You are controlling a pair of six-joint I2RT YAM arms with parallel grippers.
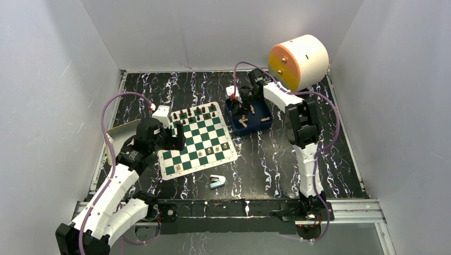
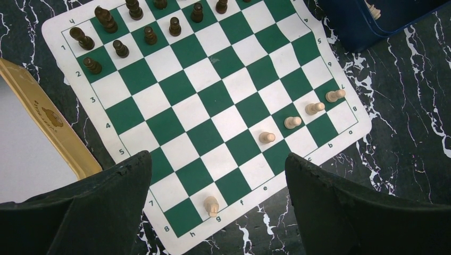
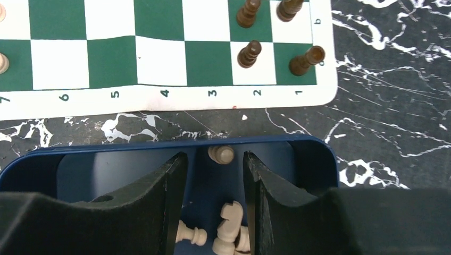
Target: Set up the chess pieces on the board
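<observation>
The green and white chessboard [image 1: 198, 139] carries dark brown pieces [image 2: 107, 20] along its far side. Several light pawns [image 2: 267, 137] and one other light piece [image 2: 211, 205] stand along its near side. Inside the blue bin [image 3: 159, 143], a light piece [image 3: 221, 154] is close to the wall facing the board, and a light knight [image 3: 230, 222] lies among others. My right gripper is part open over the bin; that light piece appears between its fingers, with gaps on both sides. Above the board's left part, my left gripper is wide open and empty.
A beige box [image 1: 123, 135] sits left of the board, partly behind the left arm. A stapler [image 1: 217, 181] lies in front of the board. At the back right is a large cream and orange cylinder [image 1: 299, 61]. Bare table spreads right of the bin.
</observation>
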